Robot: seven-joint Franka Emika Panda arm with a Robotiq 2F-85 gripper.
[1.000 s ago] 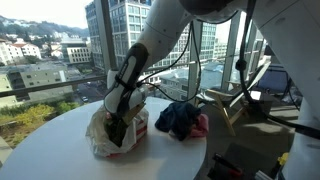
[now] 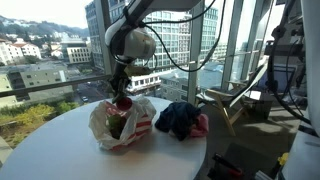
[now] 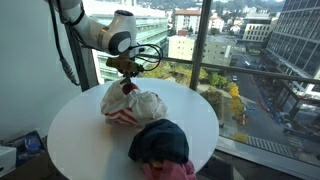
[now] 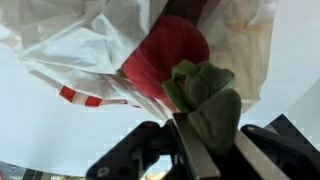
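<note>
A white plastic bag with red markings (image 2: 140, 118) lies open on the round white table. Over its mouth, my gripper points down, shut on a soft-looking green piece (image 4: 203, 85) in the wrist view. Against that green piece sits a rounded red part (image 4: 165, 55); whether the two are joined, I cannot tell. In exterior view 1 the red part (image 2: 123, 103) shows just below the gripper, above the bag's opening, with something dark green (image 2: 117, 126) lower among the plastic. In exterior view 2 the bag (image 3: 130, 106) partly hides what hangs from the gripper.
On the white table (image 2: 70, 140) lies a dark blue cloth bundle (image 2: 178, 118), to the right of the bag in exterior view 1. A pinkish-red cloth (image 3: 168, 171) is beside it. The table's left side is bare. Large windows stand behind.
The arm has risen from the bag, lifting the gripper clear of it. The red part now shows above the opening, where earlier the gripper was down in the plastic.
</note>
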